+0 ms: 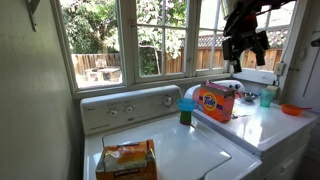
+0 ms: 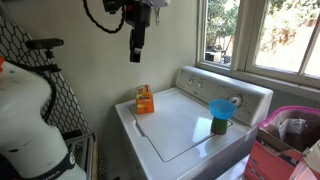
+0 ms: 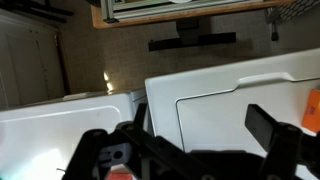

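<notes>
My gripper (image 1: 246,64) hangs open in the air on the right of exterior view 1, above the counter-height white machines. In exterior view 2 the gripper (image 2: 136,60) is high over the washer's near side. Nothing shows between its black fingers in the wrist view. An orange box (image 1: 127,160) lies on the white washer lid (image 1: 185,158); its edge enters the wrist view at far right. Behind the gripper, an orange-red Tide box (image 1: 215,102) stands on the right-hand machine. A green container with a blue top (image 1: 186,112) is set near the control panel.
A metal bowl (image 1: 249,97), a teal cup (image 1: 266,98) and an orange bowl (image 1: 292,109) sit at the right. A pink-lined bin (image 2: 292,125) appears in exterior view 2. Most of the washer lid is bare. Windows and a wall bound the back and left.
</notes>
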